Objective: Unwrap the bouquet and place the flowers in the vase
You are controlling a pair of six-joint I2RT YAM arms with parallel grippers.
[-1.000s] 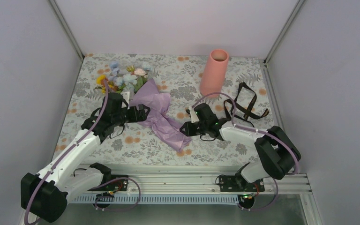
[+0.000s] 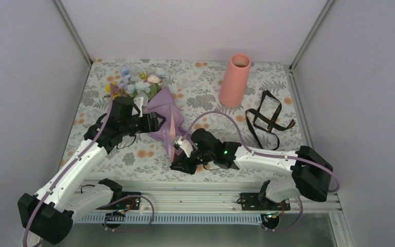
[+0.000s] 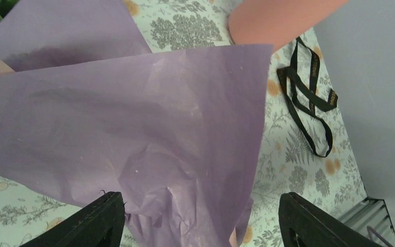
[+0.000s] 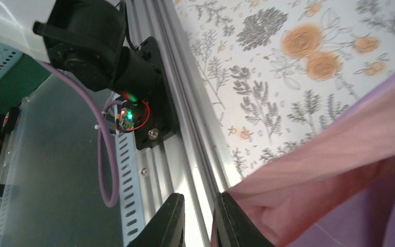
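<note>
The bouquet's flowers lie at the back left, with purple wrapping paper stretching toward the front. My left gripper hangs open over the paper; in the left wrist view its fingers straddle a crumpled part of it. My right gripper is low at the front edge, by the paper's end, whose pink inner side shows in the right wrist view. Whether its fingers hold the paper is unclear. The pink vase stands at the back right.
A black strap lies on the right of the patterned table. The table's front rail runs below the right gripper. The middle back is fairly clear.
My right gripper has moved left and down toward the front edge, and the paper's near end is pulled narrower, showing pink. The left gripper has shifted only slightly.
</note>
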